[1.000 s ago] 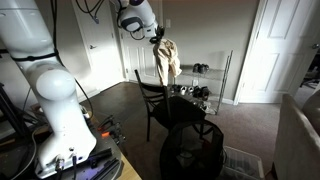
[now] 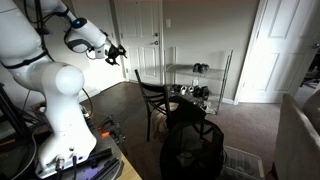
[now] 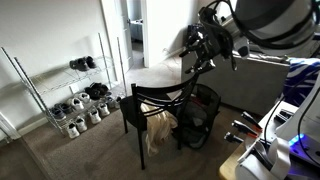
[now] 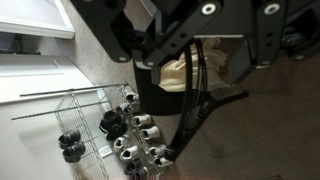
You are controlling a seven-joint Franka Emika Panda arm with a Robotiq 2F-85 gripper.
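A beige cloth (image 3: 165, 132) is dropping past the black chair (image 3: 152, 103), its folds by the seat in exterior view 2. My gripper (image 2: 118, 53) is raised at the upper left in exterior view 1, apart from the chair (image 2: 155, 96), with no cloth hanging from it. In the wrist view the gripper is open, its fingers spread. Through the gap show the cloth (image 4: 174, 76) and part of the chair's dark frame, lying below rather than between the fingers. In exterior view 1 the cloth is hard to make out.
A dark mesh basket (image 2: 192, 150) stands in front of the chair. Behind it is a wire rack (image 3: 82, 80) with several shoes. A sofa (image 2: 299, 138) borders the right side; the carpet between is mostly clear.
One second ago the cloth hung from my raised gripper. The gripper has since moved left and down, and the cloth is out of it, at the chair.
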